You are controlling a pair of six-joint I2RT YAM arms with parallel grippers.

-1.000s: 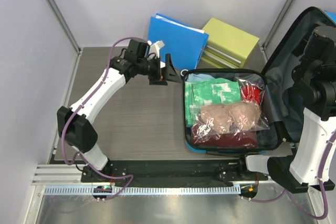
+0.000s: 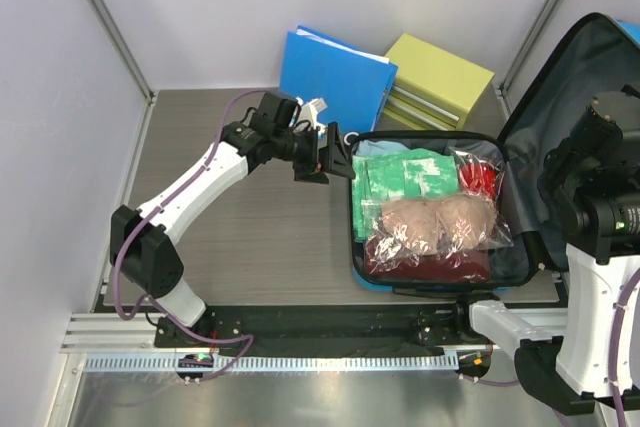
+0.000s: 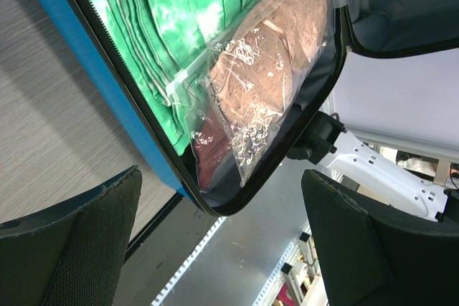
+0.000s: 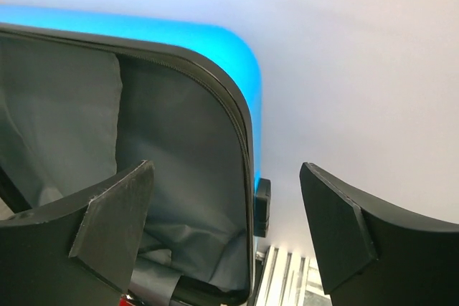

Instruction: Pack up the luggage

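Observation:
An open suitcase (image 2: 358, 267) holds green folded cloths (image 2: 405, 175), bagged beige items (image 2: 435, 222), a red bagged item (image 2: 478, 175) and maroon cloth (image 2: 450, 272). My left gripper is open and empty just left of the suitcase, facing its near rim. My right arm is at the raised lid (image 2: 538, 97); in the right wrist view the lid's blue corner (image 4: 229, 55) lies beyond the open right gripper, with nothing held between its fingers.
A blue folder (image 2: 330, 77) and a yellow-green box (image 2: 435, 77) stand at the back. The wooden table (image 2: 230, 257) is bare on the left. Walls border the back and sides.
My left gripper has moved slightly toward the front.

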